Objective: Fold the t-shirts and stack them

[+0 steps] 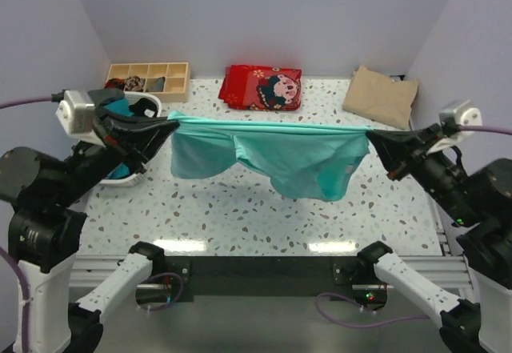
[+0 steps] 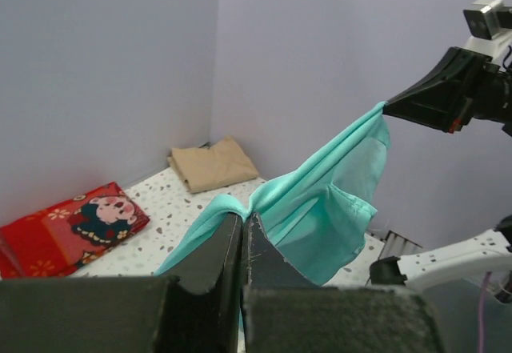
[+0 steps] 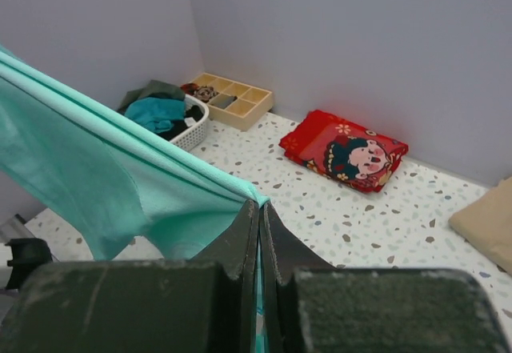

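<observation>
A turquoise t-shirt (image 1: 280, 157) is stretched taut in the air between my two grippers, its top edge nearly straight and its lower part hanging loose and uneven. At its left end my left gripper (image 1: 174, 122) is shut on the cloth. My right gripper (image 1: 370, 134) is shut on the opposite end. The left wrist view shows the fabric (image 2: 324, 201) running from my fingertips across to the right arm's tip. From the right wrist view, the cloth (image 3: 104, 153) rises in tight folds toward the upper left.
A folded red cloth with a cartoon figure (image 1: 264, 88) lies at the table's back. A folded tan cloth (image 1: 382, 97) sits back right. Back left stand a divided wooden box (image 1: 176, 89) and a white basket (image 3: 190, 135) of clothes. The speckled table (image 1: 232, 225) below is clear.
</observation>
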